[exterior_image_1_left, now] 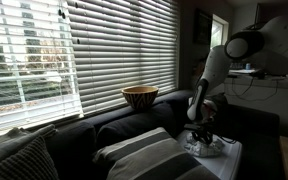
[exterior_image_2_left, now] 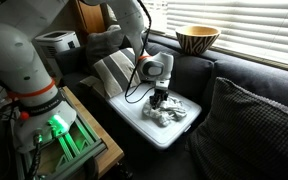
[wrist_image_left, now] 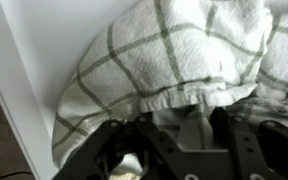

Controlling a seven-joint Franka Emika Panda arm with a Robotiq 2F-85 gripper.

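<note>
A white cloth with dark checked lines [wrist_image_left: 154, 55] lies crumpled on a white board [exterior_image_2_left: 134, 119] on the sofa. My gripper [exterior_image_2_left: 161, 98] is down at the cloth, pointing into its folds. In the wrist view, the gripper has its dark fingers part open, with cloth folds at and between the tips. Whether the cloth is pinched does not show. In exterior view 1 the cloth [exterior_image_1_left: 206, 147] is small and partly covered by the gripper.
A patterned bowl [exterior_image_2_left: 196, 40] stands on the sofa back by the window. Striped pillows [exterior_image_1_left: 159, 158] lie beside the board. A wooden table edge [exterior_image_2_left: 99, 150] is close to the arm's base. The board's near part is bare.
</note>
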